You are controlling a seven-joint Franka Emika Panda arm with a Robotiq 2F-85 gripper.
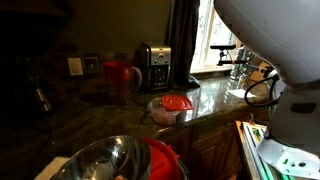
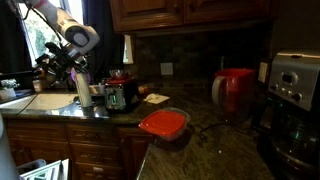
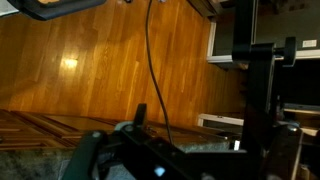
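Note:
My gripper appears as dark parts along the bottom of the wrist view, above the wooden floor [image 3: 100, 70]. How its fingers stand is too dark to make out, and no held object shows. In exterior view 2 the white and black arm [image 2: 82, 40] is at the far left by the window, well away from the things on the counter. A clear bowl with a red lid [image 2: 163, 123] rests on the dark counter [image 2: 205, 158]. Farther right stands a red pitcher [image 2: 233, 92]. A metal bowl [image 1: 100, 160] sits at the lower front in exterior view 1.
A silver coffee maker [image 1: 155, 66] stands against the back wall. Beside the metal bowl is another red item [image 1: 163, 160], partly hidden. A coffee maker [image 2: 290, 105] occupies the right of exterior view 2. A black cable [image 3: 153, 70] crosses the wrist view. Bare counter surrounds the lidded bowl's front side.

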